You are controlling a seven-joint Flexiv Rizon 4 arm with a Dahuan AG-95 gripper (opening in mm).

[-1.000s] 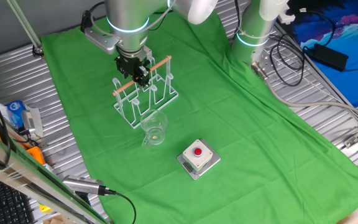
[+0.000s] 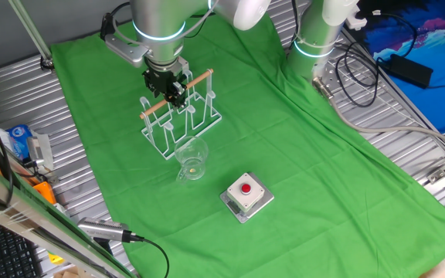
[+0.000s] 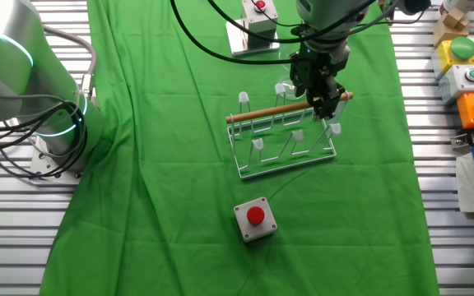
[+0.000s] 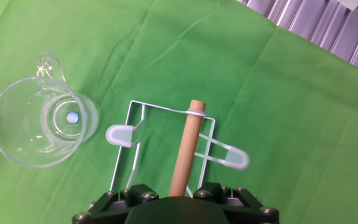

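A white wire cup rack (image 2: 195,127) with a wooden top bar (image 2: 201,79) stands on the green cloth. My gripper (image 2: 176,99) is at the bar, near one end of it in the second exterior view. In the wrist view the bar (image 4: 187,140) runs down between the black finger parts (image 4: 145,194). Their tips are hidden, so neither how wide the fingers stand nor contact with the bar can be made out. Beside the rack, apart from the gripper, a clear glass mug (image 4: 42,124) stands upright, its handle toward the top of the wrist view.
A grey box with a red button (image 2: 246,191) sits on a metal plate near the mug. On the rack's other side is a second red-button box (image 3: 255,218). Cables (image 3: 245,59) hang around the arm. Open green cloth lies on the robot-base side.
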